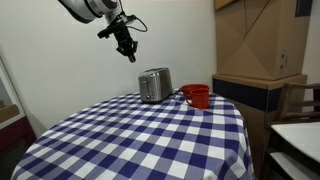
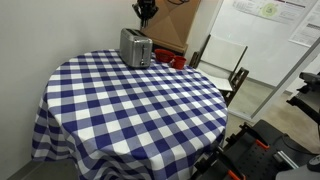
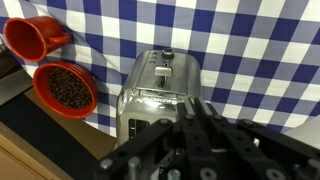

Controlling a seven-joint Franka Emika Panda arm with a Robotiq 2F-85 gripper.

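Observation:
A silver toaster [image 1: 155,86] stands on the checkered tablecloth near the wall. My gripper [image 1: 131,59] hangs in the air above the toaster's level, a little to its left in exterior view 1. From the other side, the gripper [image 2: 144,22] appears just above the toaster [image 2: 136,47]. In the wrist view, the toaster [image 3: 158,86] lies below the dark fingers, which cover part of its top. Nothing shows held. The fingertips look close together, but whether a gap remains is unclear.
A red mug [image 3: 34,32] and a red bowl [image 3: 66,88] of dark beans sit beside the toaster. Cardboard boxes [image 1: 260,40] stand past the table's right side. Most of the checkered cloth [image 1: 130,140] is bare.

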